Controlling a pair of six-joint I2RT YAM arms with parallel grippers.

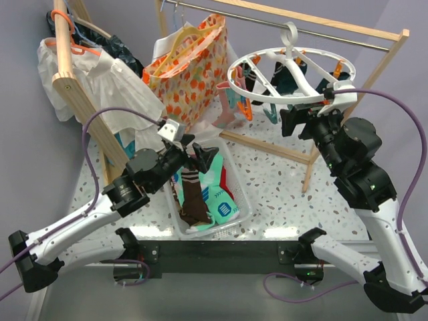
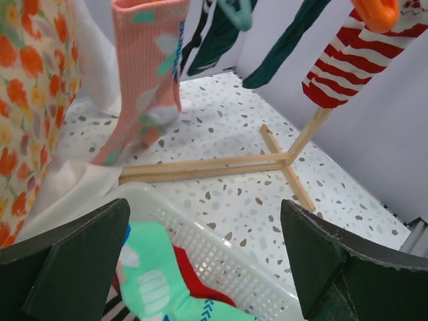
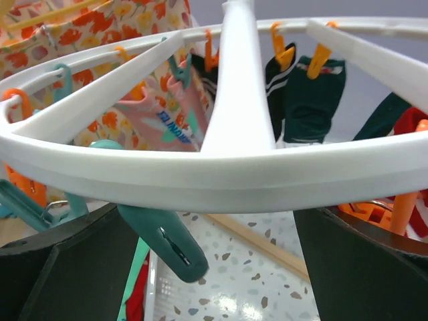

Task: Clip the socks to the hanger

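Note:
A round white clip hanger hangs at upper right, with socks clipped on it: pink, dark green, and red-and-white striped. My right gripper is open at the hanger's near rim, with empty teal clips between and beside its fingers. My left gripper is open above a white basket holding brown socks, mint socks and red ones.
A wooden rack with white garments stands at left; a floral garment hangs on a yellow hanger at the back. The speckled floor is clear at right.

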